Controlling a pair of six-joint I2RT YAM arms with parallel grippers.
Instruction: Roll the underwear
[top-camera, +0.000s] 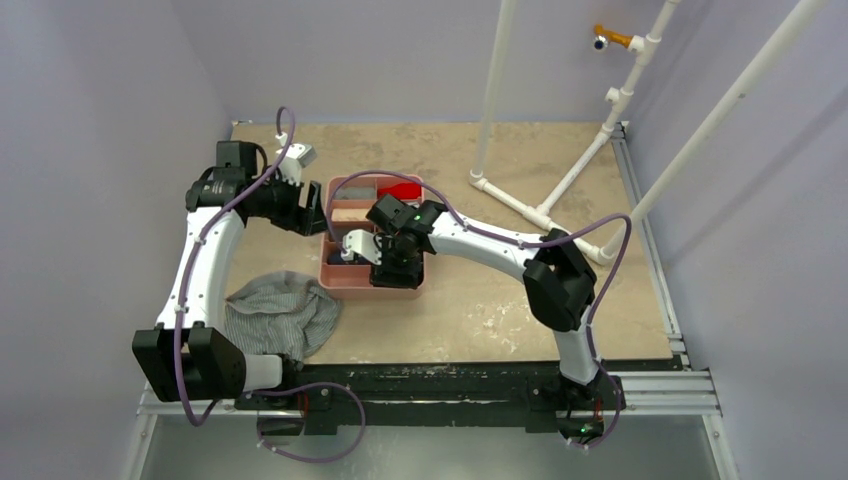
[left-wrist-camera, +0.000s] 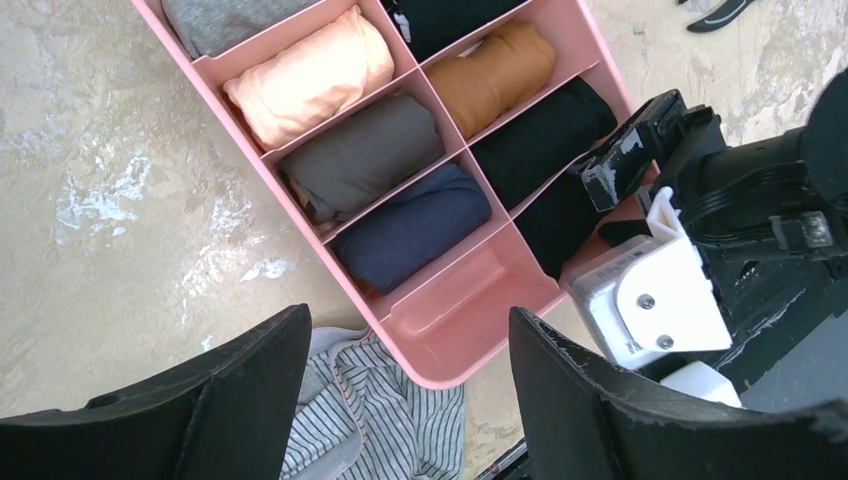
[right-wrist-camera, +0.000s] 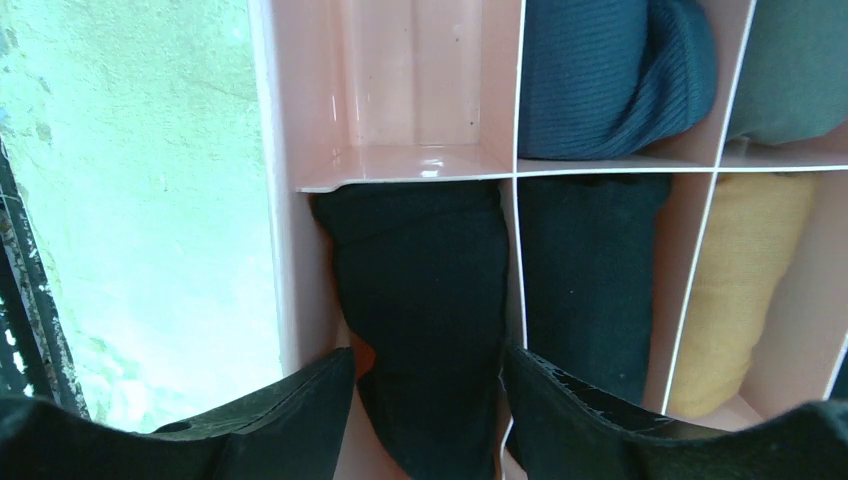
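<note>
A pink divided box (top-camera: 345, 292) holds rolled garments: peach (left-wrist-camera: 305, 80), grey (left-wrist-camera: 365, 155), navy (left-wrist-camera: 410, 225), ochre (left-wrist-camera: 490, 75) and black (right-wrist-camera: 420, 300) among them. One compartment (right-wrist-camera: 410, 80) is empty. My right gripper is open over a black roll at the box's corner. My left gripper is open, apart at the box's left in the top view, with nothing between its fingers. A striped grey cloth (top-camera: 280, 315) lies below it on the table.
White pipe frames (top-camera: 520, 205) stand at the back right. A small black object lies on the table (top-camera: 490, 320) right of the box, beneath the right arm.
</note>
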